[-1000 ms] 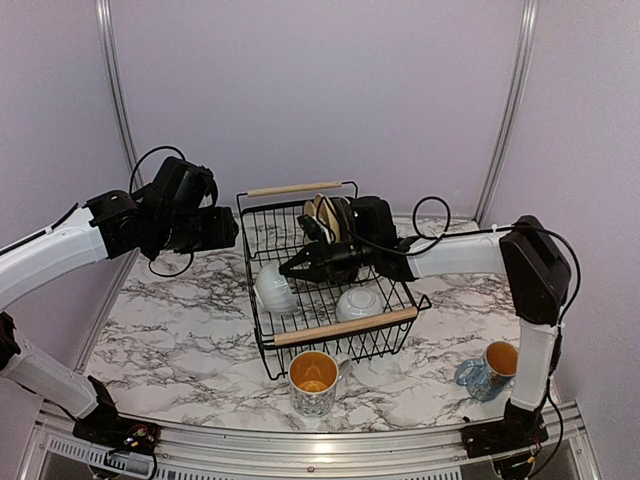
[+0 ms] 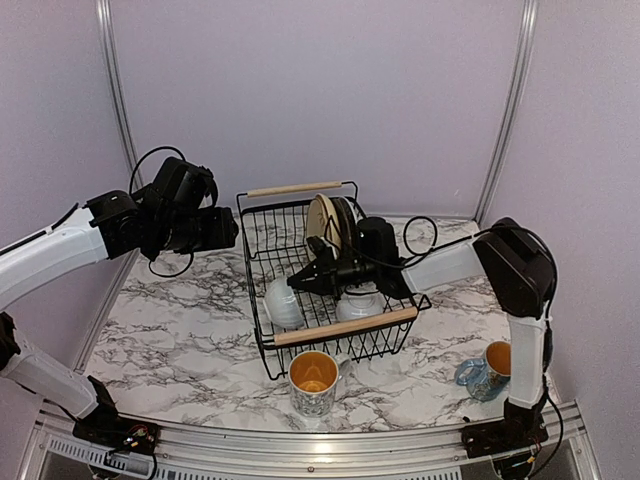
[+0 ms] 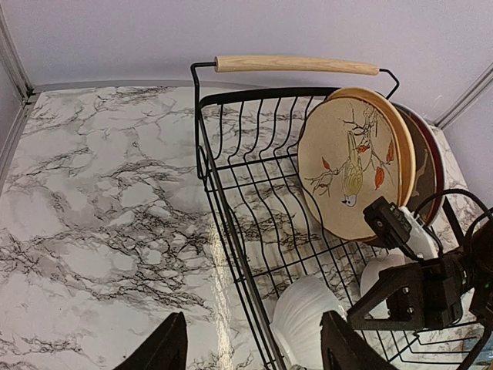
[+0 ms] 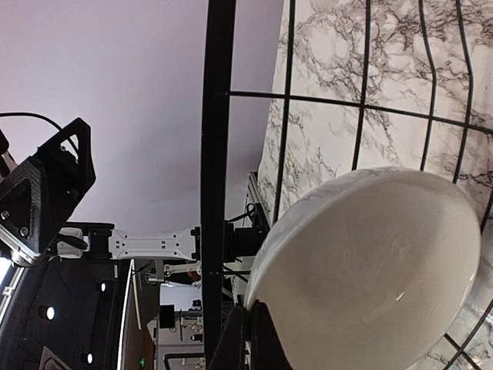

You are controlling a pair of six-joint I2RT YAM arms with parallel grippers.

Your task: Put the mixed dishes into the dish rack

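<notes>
A white bowl (image 2: 283, 303) stands tilted on its side at the left part of the black wire dish rack (image 2: 270, 250). My right gripper is shut on the bowl's thin rim, and the bowl's hollow fills much of the right wrist view. Beside it in the rack sits a second white bowl (image 2: 360, 304), partly hidden by the right arm. Plates (image 3: 350, 166) stand upright at the rack's right side, the front one with a bird and leaf picture. My left gripper hangs left of the rack, open and empty.
In front of the rack stands a patterned mug (image 2: 313, 390) with an orange inside. A blue mug (image 2: 487, 372) stands upright at the right, near the right arm's base. Wooden handles (image 2: 345, 327) top the rack's ends. The marble table to the left is clear.
The right gripper and the bowl have moved down and slightly right, toward the rack's front. The right arm now partly covers the second bowl. The left arm has stayed put.
</notes>
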